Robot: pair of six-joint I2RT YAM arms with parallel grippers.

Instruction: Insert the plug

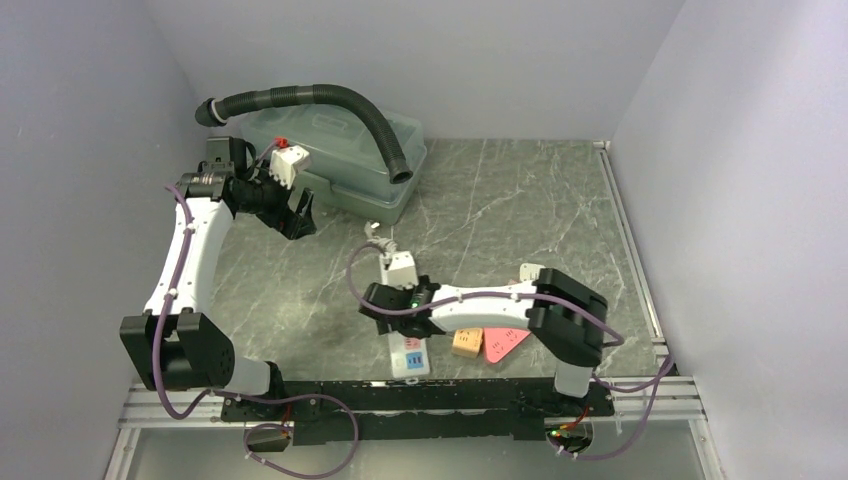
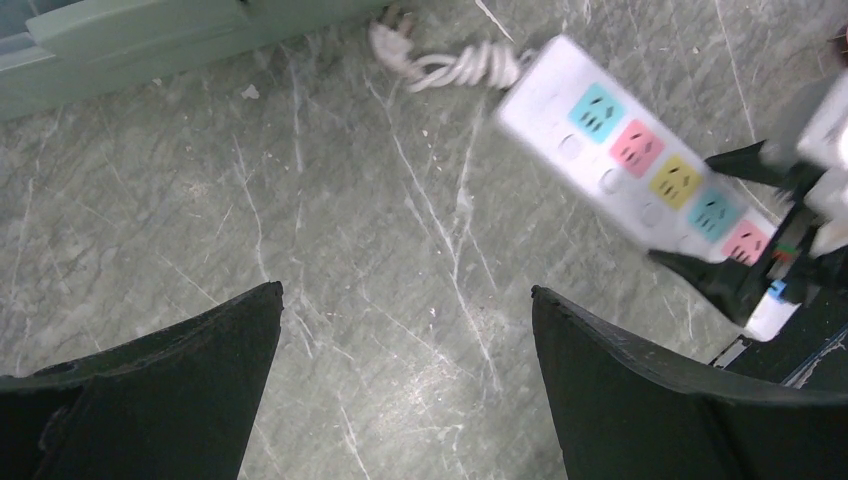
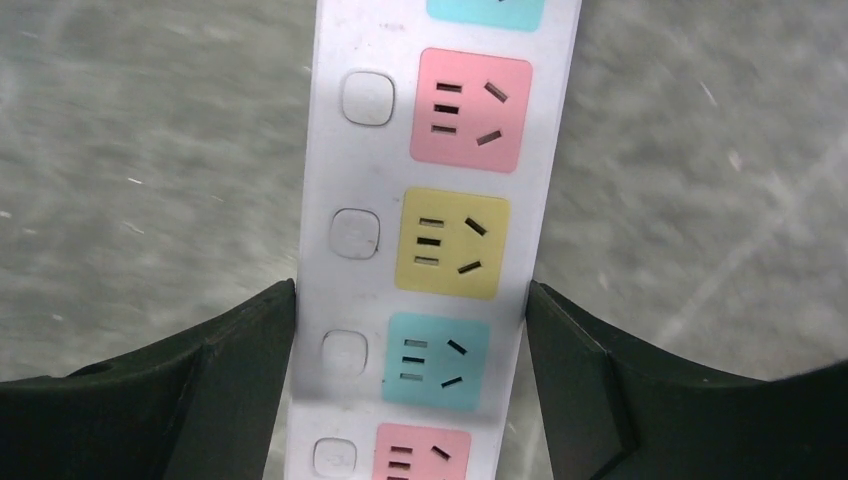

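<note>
A long white power strip with coloured sockets is held off the table by my right gripper, running front to back in the top view. My right gripper straddles its width, both fingers against the long sides. From above, the right arm hides the strip's middle. The strip's coiled white cord ends in a white plug at its far end, close to the lidded box. Over the table's left side my left gripper hangs open, only bare table between its fingers.
Right of the strip sit an orange cube adapter and a red adapter, the latter partly under the right arm. A white item is behind that arm. The translucent green box fills the back left; the back right is clear.
</note>
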